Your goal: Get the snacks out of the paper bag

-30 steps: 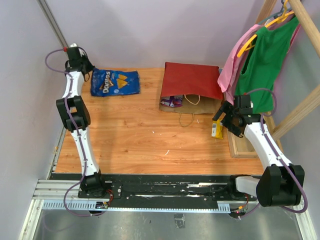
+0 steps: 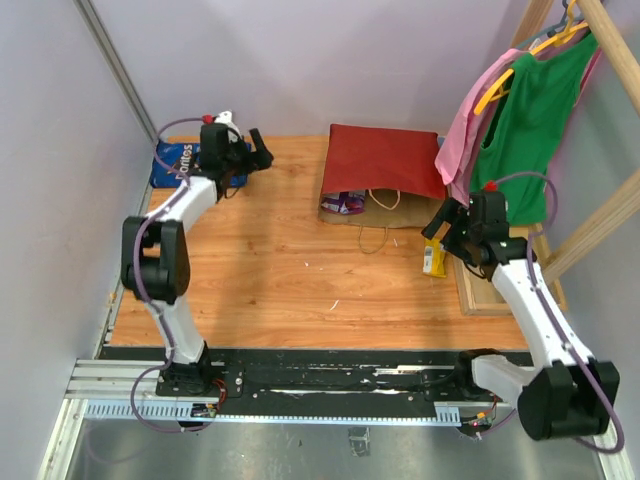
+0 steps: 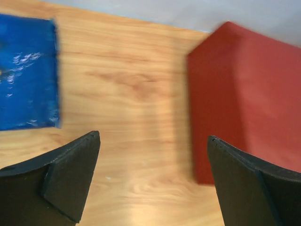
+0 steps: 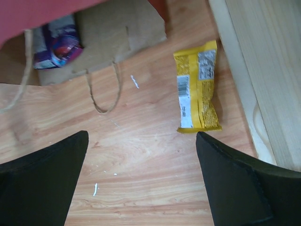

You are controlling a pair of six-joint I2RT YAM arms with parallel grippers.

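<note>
The red paper bag [image 2: 382, 150] lies on its side, a purple snack pack [image 2: 344, 202] inside its opening, also seen as a purple packet [image 4: 60, 43] in the right wrist view. A blue Doritos bag [image 2: 172, 165] lies at the back left. A yellow snack pack [image 4: 196, 87] lies outside the bag, beside the wooden rack. My left gripper [image 2: 256, 143] is open above the table, between the Doritos and the paper bag. My right gripper [image 2: 440, 220] is open over the yellow pack area, nothing between its fingers.
A wooden rack [image 2: 610, 215] with hanging pink and green tops stands on the right, its base along the table's right side. The middle and front of the table [image 2: 280, 290] are clear wood.
My left gripper has moved rightward from the left wall, past the Doritos bag, which has shifted left and now rests at the back left. The right arm has shifted slightly.
</note>
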